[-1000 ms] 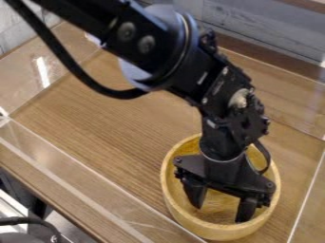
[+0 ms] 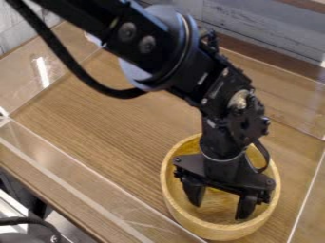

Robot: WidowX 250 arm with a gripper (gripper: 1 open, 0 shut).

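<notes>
My gripper (image 2: 223, 196) is down inside a round yellow bowl (image 2: 178, 204) at the lower right of the camera view. Its black fingers point into the bowl, and the wrist covers much of the bowl's inside. Whether anything is between the fingers I cannot tell.
The bowl sits on a wooden tabletop (image 2: 95, 133), which is clear to the left. A pale wall or ledge runs along the back, and the table's edge with dark space beyond shows at the lower left.
</notes>
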